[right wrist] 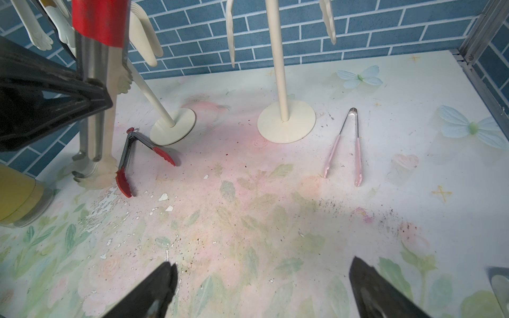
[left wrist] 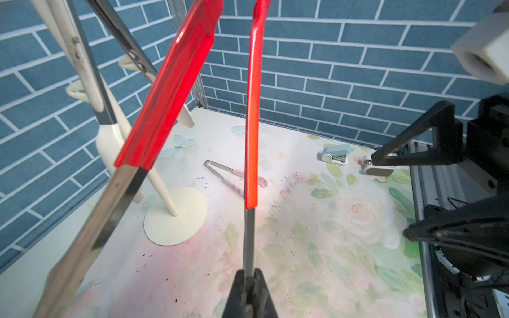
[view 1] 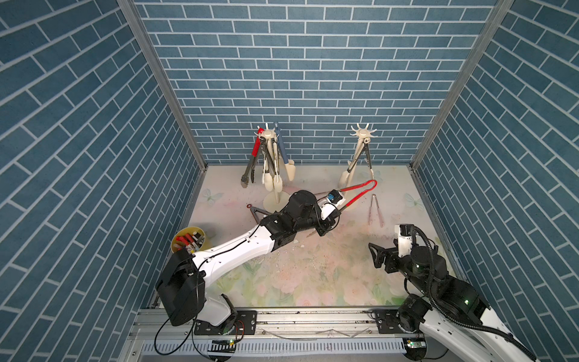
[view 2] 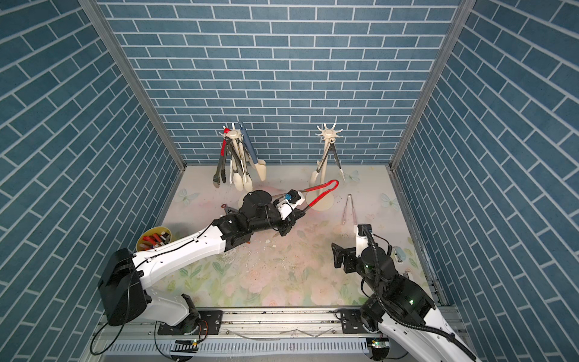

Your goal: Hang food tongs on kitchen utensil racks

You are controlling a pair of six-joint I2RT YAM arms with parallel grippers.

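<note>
Red-handled tongs (view 1: 359, 193) are raised in my left gripper, which is shut on one steel arm; their red loop points up and right, near the right utensil rack (view 2: 330, 135). Steel-and-white utensils hang on that rack. The left rack (view 1: 269, 135) carries several utensils. Pink-handled tongs (right wrist: 358, 159) lie on the table right of the right rack's base (right wrist: 286, 132). Red-tipped tongs (right wrist: 123, 180) lie by the left rack's base. My right gripper (view 2: 342, 256) stands open and empty low at the front right.
A yellow container (view 1: 187, 232) of tools stands at the left edge. Two small metal objects (left wrist: 334, 153) lie near the right edge. The front middle of the floral table (right wrist: 249, 222) is clear, with tiled walls around it.
</note>
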